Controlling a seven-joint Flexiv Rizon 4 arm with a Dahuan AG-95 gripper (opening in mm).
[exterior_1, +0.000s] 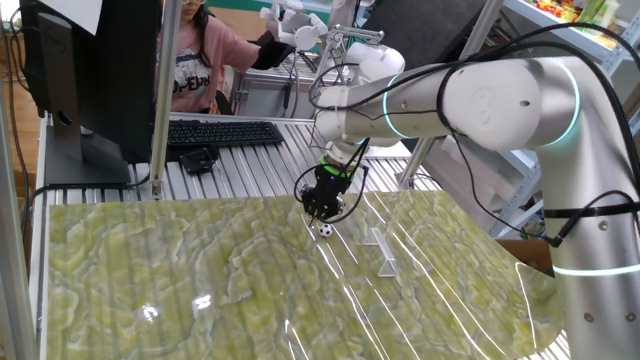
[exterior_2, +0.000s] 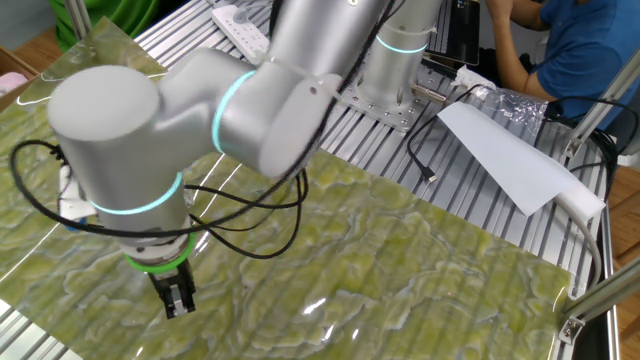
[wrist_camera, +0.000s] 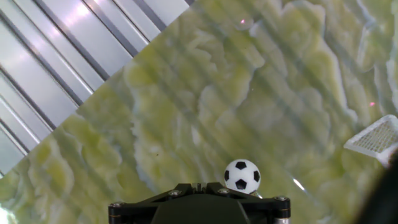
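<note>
A small black-and-white soccer ball (exterior_1: 326, 230) rests on the green marbled mat, just in front of my gripper (exterior_1: 319, 216). In the wrist view the ball (wrist_camera: 242, 176) shows just beyond the fingertips and to their right, not between them. My black gripper appears shut, its two fingertips close together at the bottom of that view. Exterior view 2 shows the gripper (exterior_2: 178, 312) pointing down as a narrow shape; the ball cannot be made out there. A small white goal with a net (wrist_camera: 376, 137) stands to the right of the ball, cut off by the frame edge.
The same goal (exterior_1: 382, 252) stands on the mat (exterior_1: 180, 270), most of which is clear. Behind the mat are a ribbed metal table, a keyboard (exterior_1: 225, 133) and a monitor (exterior_1: 75, 90). Loose cables (exterior_2: 250, 225) loop around the wrist. A person sits at the back.
</note>
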